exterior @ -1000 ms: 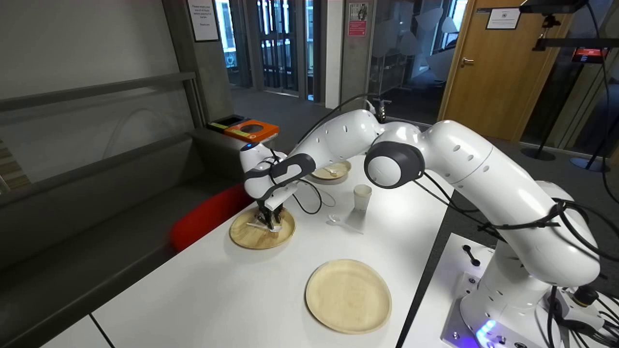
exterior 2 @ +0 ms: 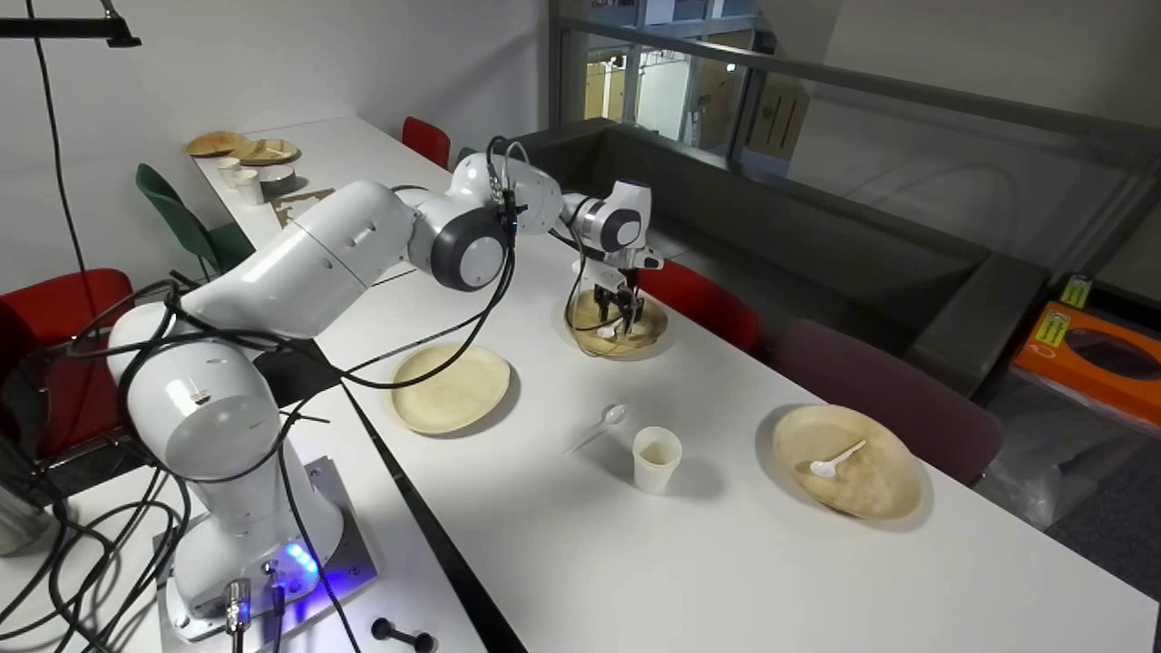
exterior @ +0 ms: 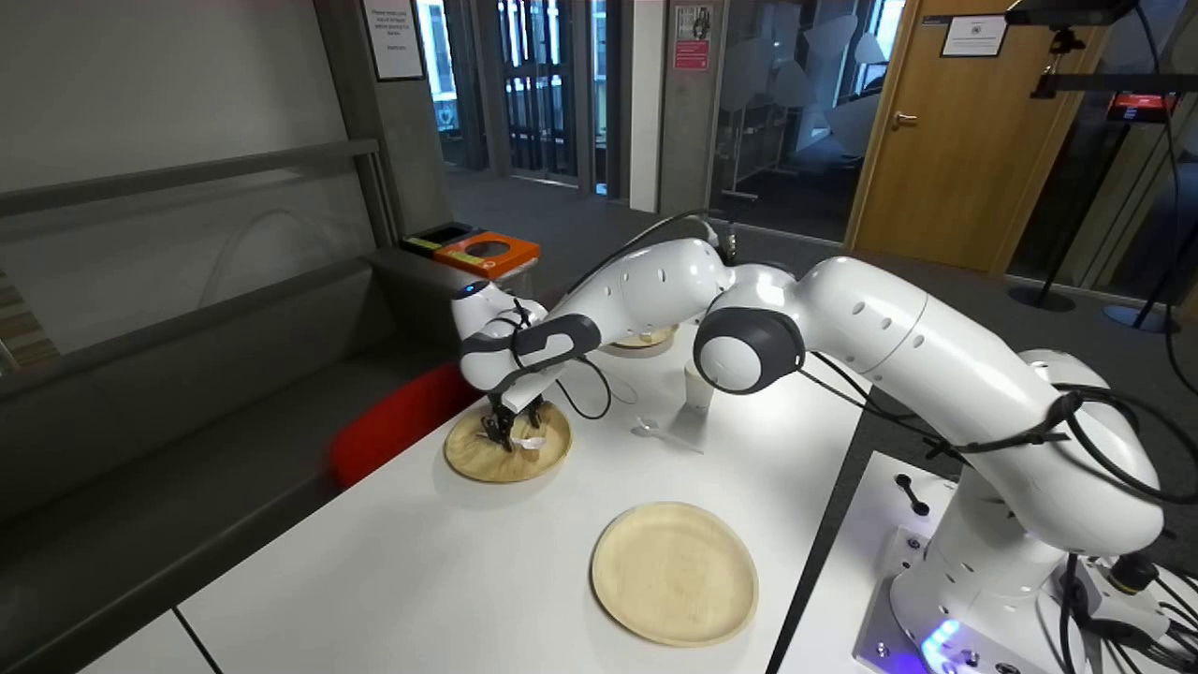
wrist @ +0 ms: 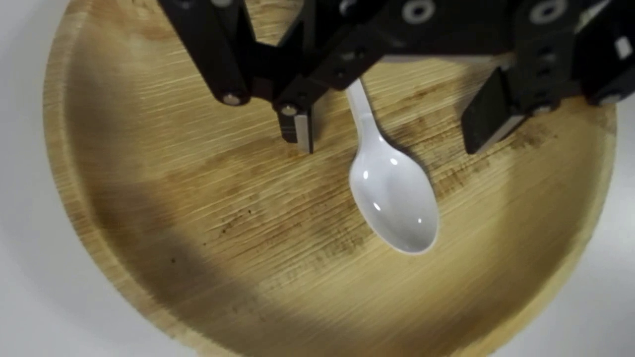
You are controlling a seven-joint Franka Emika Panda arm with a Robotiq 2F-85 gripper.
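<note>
A white plastic spoon (wrist: pixel 396 193) lies in a round wooden plate (wrist: pixel 226 303), its bowl toward the lower right of the wrist view and its handle running up beneath my gripper. The black fingers stand apart on either side of the handle, with a gap to each side. From outside, my gripper (exterior: pixel 511 427) is down at the far plate (exterior: pixel 472 459) by the red chair, and the spoon (exterior: pixel 530 444) shows just in front of it. In the second exterior view the gripper (exterior 2: pixel 620 316) is low over that plate (exterior 2: pixel 653 337); the handle's end is hidden.
An empty plate (exterior: pixel 674 575) lies nearer the base. A paper cup (exterior 2: pixel 658 459) and a loose spoon (exterior 2: pixel 612 417) stand mid-table. Another plate (exterior 2: pixel 871 479) holds a spoon (exterior 2: pixel 835 462). A cable (exterior 2: pixel 571 294) hangs beside the wrist. The table's front is bare.
My gripper has moved slightly left in exterior view 1 and a little lower, and its fingers look more spread. The spoon stays in the plate, its handle now more covered.
</note>
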